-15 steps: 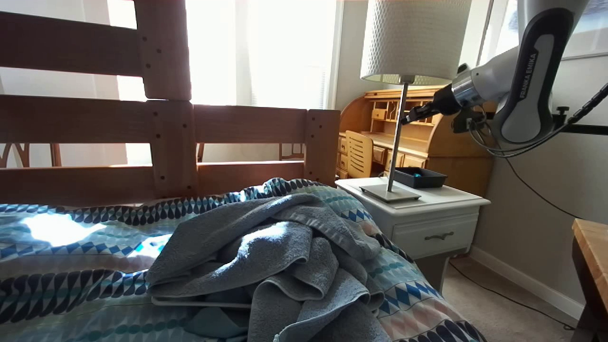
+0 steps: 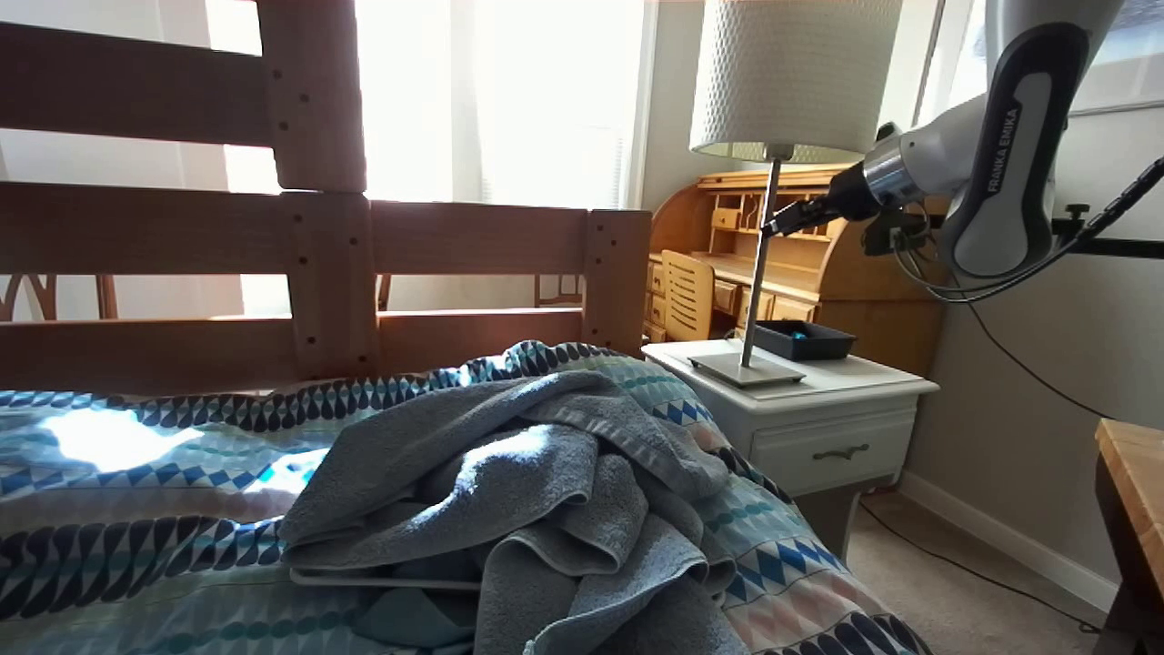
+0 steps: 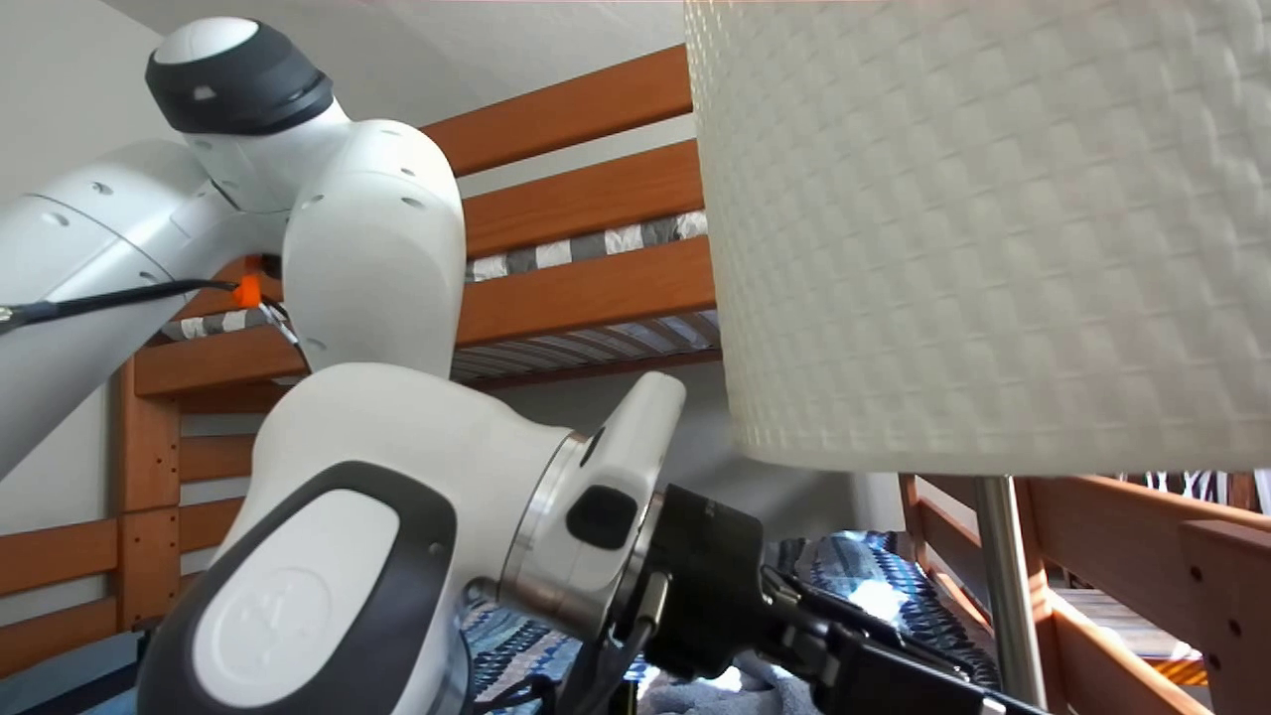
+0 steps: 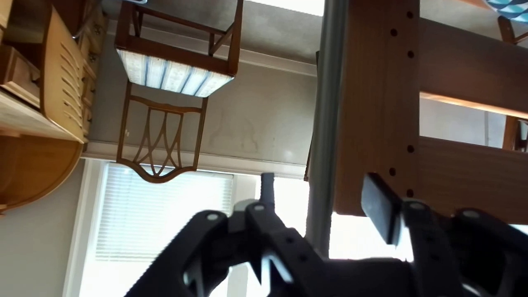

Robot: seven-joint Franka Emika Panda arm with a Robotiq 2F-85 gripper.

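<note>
A tall lamp stands on the white nightstand [image 2: 840, 387], with a pale textured shade [image 2: 794, 76] and a thin metal pole [image 2: 760, 267]. My gripper [image 2: 770, 226] is at the height of the pole's upper half, below the shade. In the wrist view the pole [image 4: 325, 123] runs down between the two separated fingers of my gripper. The fingers are partly open, and a gap shows on each side of the pole. Whether the fingertips reach past it is hard to judge. The shade [image 3: 989, 238] hangs close beside the arm in exterior view 2.
A black tray [image 2: 805, 339] sits behind the lamp's square base [image 2: 747, 369]. The crumpled grey towel [image 2: 546, 469] lies on the patterned bed. A wooden bed rail [image 4: 378, 109] stands beyond the pole, and a roll-top desk [image 2: 873, 267] is behind.
The arm and gripper have shifted very slightly left in exterior view 1, toward the lamp pole. The lamp, towel and tray look unmoved.
</note>
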